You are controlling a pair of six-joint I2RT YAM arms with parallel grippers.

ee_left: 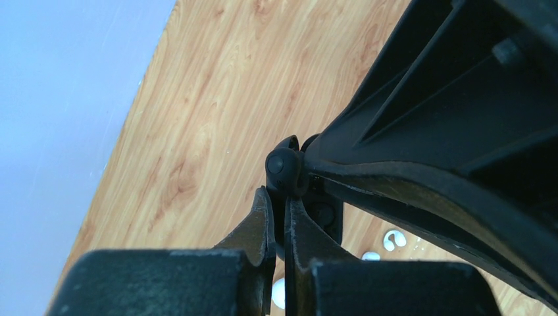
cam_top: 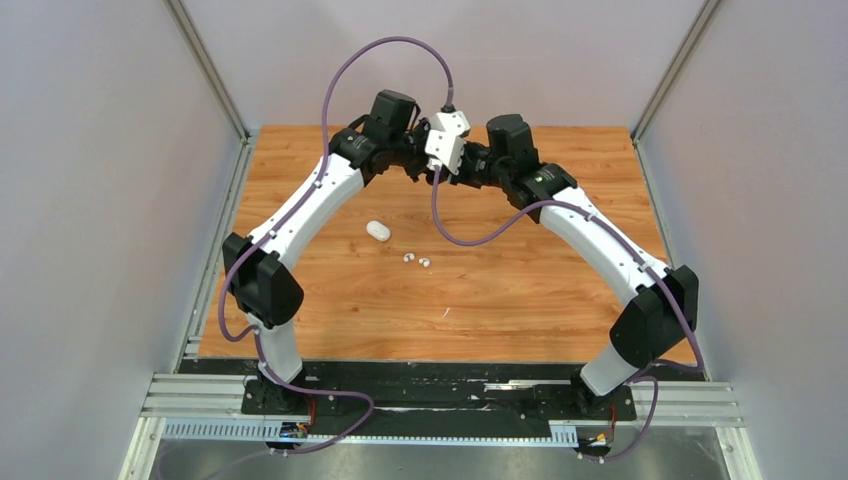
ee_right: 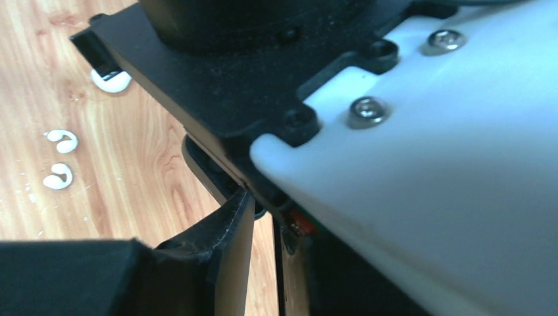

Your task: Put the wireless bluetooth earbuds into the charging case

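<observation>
The white charging case [cam_top: 378,230] lies on the table, with two white earbuds [cam_top: 409,257] [cam_top: 425,262] a little lower right of it. Both wrists are crowded together above, at the back centre. In the left wrist view my left gripper is shut, its tips against black parts of the other arm; nothing shows between them. My right gripper is part open beneath the other arm's housing, which hides much of it; I see no object held. The earbuds also show at the left of the right wrist view.
The wooden table [cam_top: 470,310] is otherwise clear at the front and sides, apart from a small thin white mark. Purple cables loop over both arms. Walls border the table at the left, back and right.
</observation>
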